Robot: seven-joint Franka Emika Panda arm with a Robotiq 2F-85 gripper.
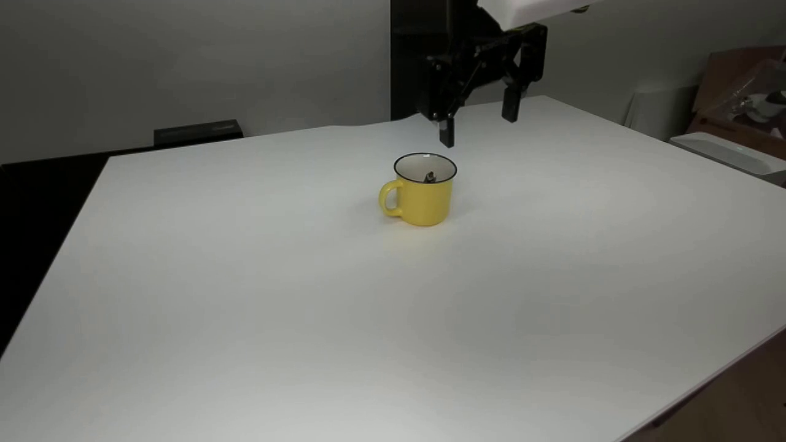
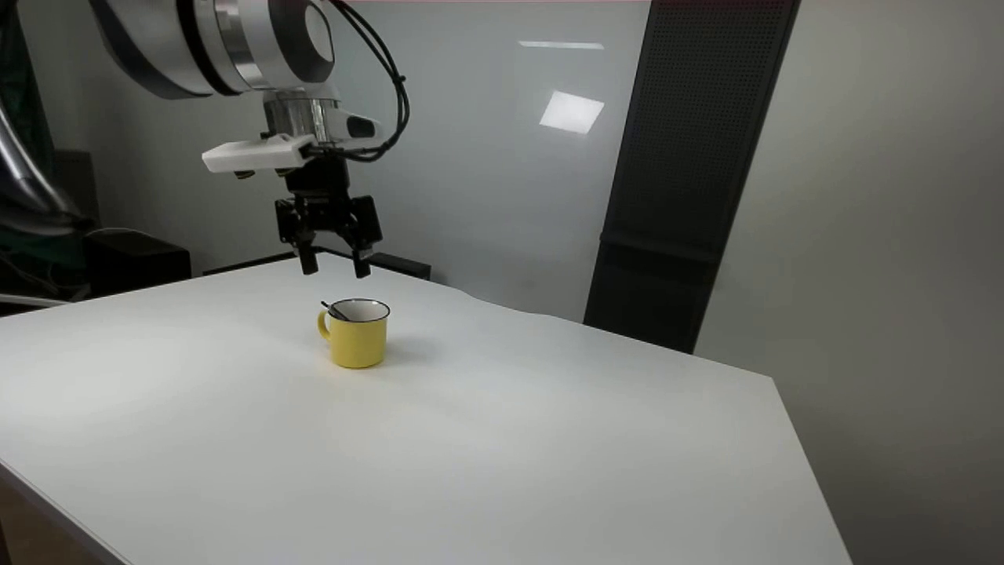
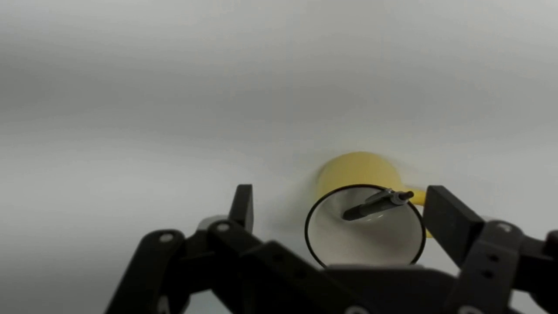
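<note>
A yellow mug [image 1: 425,204] with a white inside and black rim stands upright on the white table. Its handle points left in both exterior views. Inside leans a dark pen [image 3: 377,205], its tip at the rim beside the handle in the wrist view; only a bit of the pen [image 2: 333,310] pokes above the mug [image 2: 358,344] in the second exterior view. My gripper [image 1: 477,126] is open, above the table and clear of the mug, its fingers wide apart and empty. The wrist view has the mug between the gripper's [image 3: 340,209] fingers, closer to the right one.
The white table [image 1: 258,317] is otherwise bare, with free room all round the mug. A white tray [image 1: 729,153] and a cardboard box [image 1: 737,81] lie beyond its right edge in exterior view 1. A wall rises behind the table.
</note>
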